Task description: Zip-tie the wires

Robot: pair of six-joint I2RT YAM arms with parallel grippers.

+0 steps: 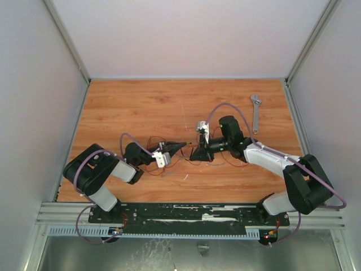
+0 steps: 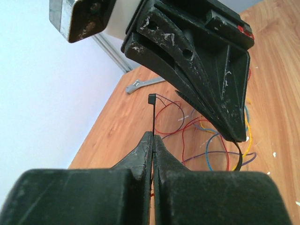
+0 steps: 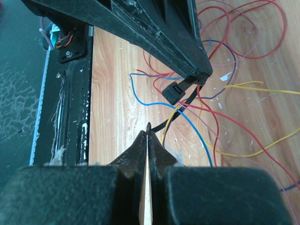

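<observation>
Loose red, blue, yellow and purple wires (image 3: 248,131) lie on the wooden table under both grippers, which face each other in the top view. In the left wrist view my left gripper is shut on a thin black zip tie (image 2: 153,117), its small square head upright above the fingertips. My right gripper is shut, with a black strip (image 3: 161,124) running from its fingertips toward the other gripper, apparently the zip tie's strap. Whether the tie encircles the wires is unclear.
A wrench (image 1: 255,113) lies at the back right of the table. The back half of the table is mostly clear. A dark rail (image 1: 186,220) runs along the front edge, and walls stand at the sides and back.
</observation>
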